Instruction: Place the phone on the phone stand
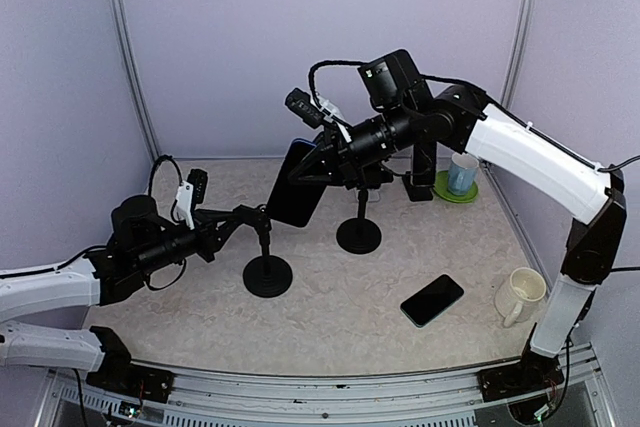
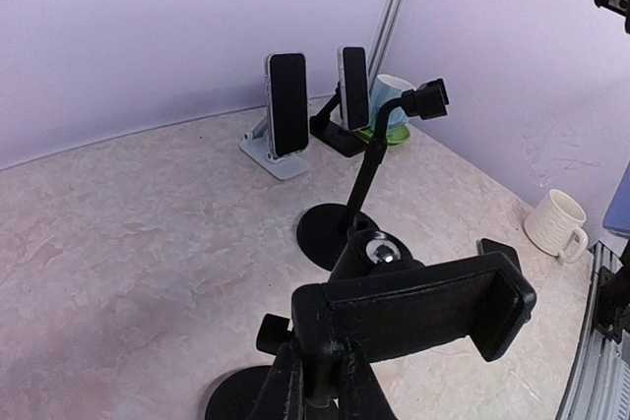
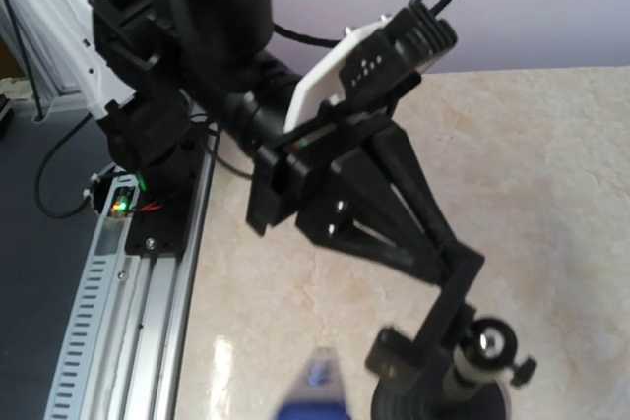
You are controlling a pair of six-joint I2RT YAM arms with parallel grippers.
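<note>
My left gripper (image 1: pixel 240 219) is shut on the head of the front phone stand (image 1: pixel 267 277); in the left wrist view the stand's black holder (image 2: pixel 413 312) fills the lower middle. My right gripper (image 1: pixel 320 162) is shut on a dark phone (image 1: pixel 295 197), held tilted just above and beside that holder. In the top view the phone partly hides behind the right gripper. The right wrist view shows the left arm and the holder (image 3: pixel 443 312) below, with a blurred blue edge at the bottom.
A second round-based stand (image 1: pixel 358 237) is behind. Phones on stands (image 2: pixel 287 105) stand at the back, near a blue mug on a green plate (image 1: pixel 455 192). A phone (image 1: pixel 432 300) and white mug (image 1: pixel 520 295) lie at the right front.
</note>
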